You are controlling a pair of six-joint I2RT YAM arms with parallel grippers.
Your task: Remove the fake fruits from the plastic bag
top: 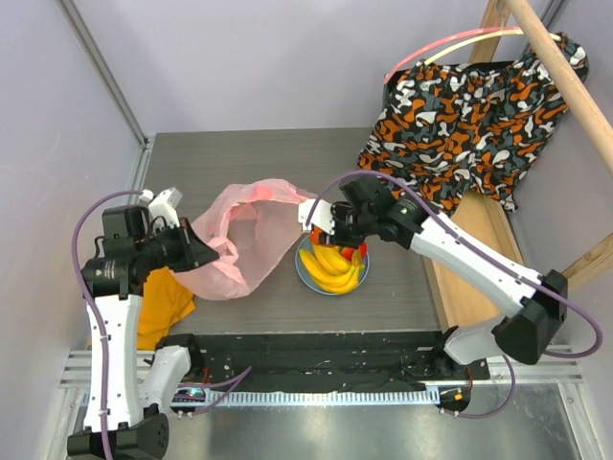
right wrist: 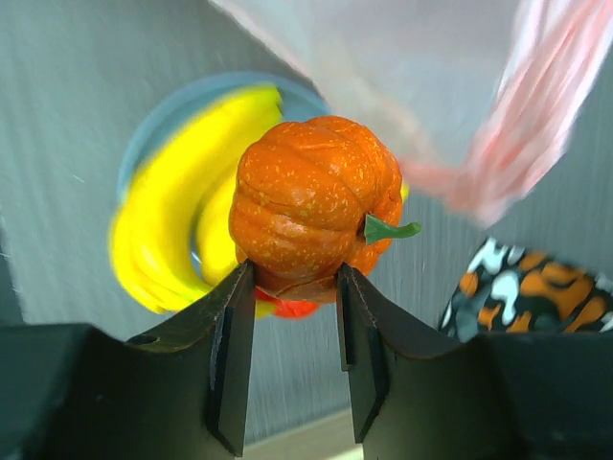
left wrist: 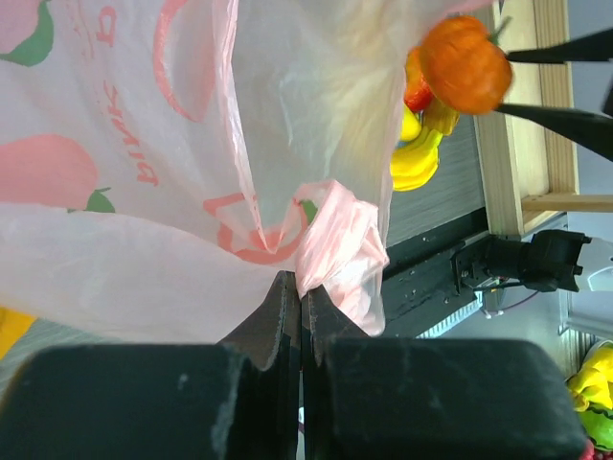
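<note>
Spread open over the table, the pink-white plastic bag (top: 263,244) has one bunched handle (left wrist: 335,235) pinched by my shut left gripper. A toy orange pumpkin (right wrist: 306,201) with a green stem sits between the fingertips of my right gripper. In the top view it is over the upper left rim of the blue bowl (top: 303,275), at the bag's right edge. The bowl holds yellow bananas (top: 335,278) and a red fruit (top: 362,251). The bag's deeper inside is partly hidden by its folds.
A yellow cloth (top: 163,307) lies at the left under my left arm. Camouflage-patterned shorts hang at the back right on a wooden frame (top: 484,230). Grey table (top: 259,153) behind the plastic bag is clear.
</note>
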